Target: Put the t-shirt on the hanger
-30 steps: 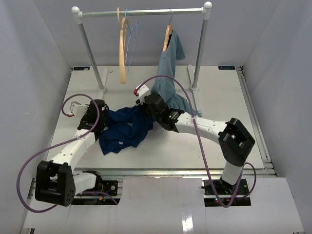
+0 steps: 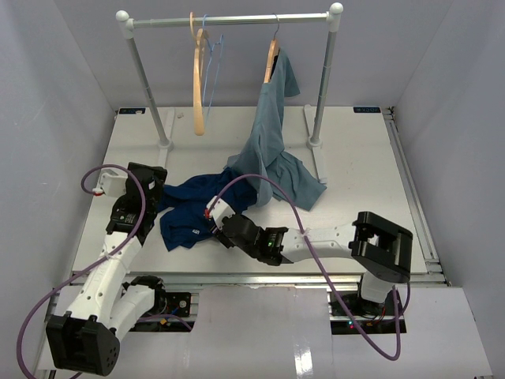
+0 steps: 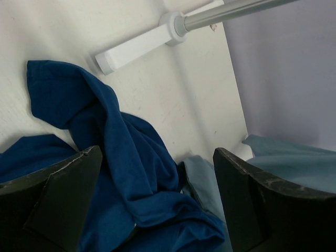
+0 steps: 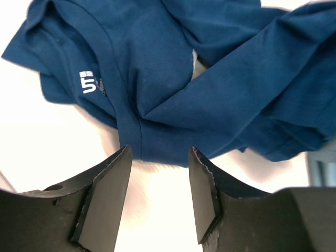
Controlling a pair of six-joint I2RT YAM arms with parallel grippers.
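Note:
A navy t-shirt (image 2: 186, 225) lies crumpled on the white floor, white lettering visible in the right wrist view (image 4: 89, 84). My left gripper hangs open over its left end; in the top view it is at the left. My right gripper is open above the shirt's hem, nothing clearly between its fingers. A teal garment (image 2: 280, 158) hangs from a wooden hanger (image 2: 271, 59) on the right of the rail, its lower part draped on the floor beside the navy shirt.
Empty wooden hangers (image 2: 198, 87) and blue hangers (image 2: 216, 71) hang on the left of the rack's rail (image 2: 237, 20). The rack's feet (image 2: 316, 158) stand at either side. Floor is clear at the right, with walls around.
My right gripper has moved toward the front and left, down from the teal garment. My left arm has shifted slightly left. The navy shirt's right part lies lower and flatter.

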